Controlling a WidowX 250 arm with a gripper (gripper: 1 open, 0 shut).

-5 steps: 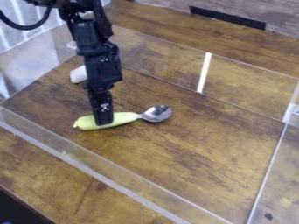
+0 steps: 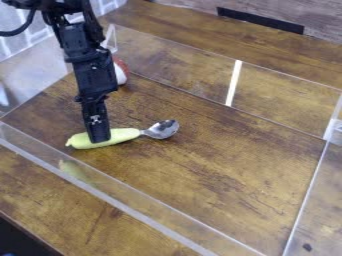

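A spoon with a pale yellow-green handle [image 2: 118, 136] and a silver bowl [image 2: 163, 129] lies on the wooden table, left of centre. My black gripper [image 2: 96, 134] reaches down from the top left and is shut on the spoon's handle, its tips low at the table's surface.
A white and reddish object [image 2: 119, 72] sits behind the arm, partly hidden. Clear panel walls edge the work area on the left, front and right. The wooden table [image 2: 234, 165] is bare to the right of the spoon.
My gripper and the spoon have shifted left by a short distance along the table. The object behind the arm now shows to the right of it, with its reddish part in view.
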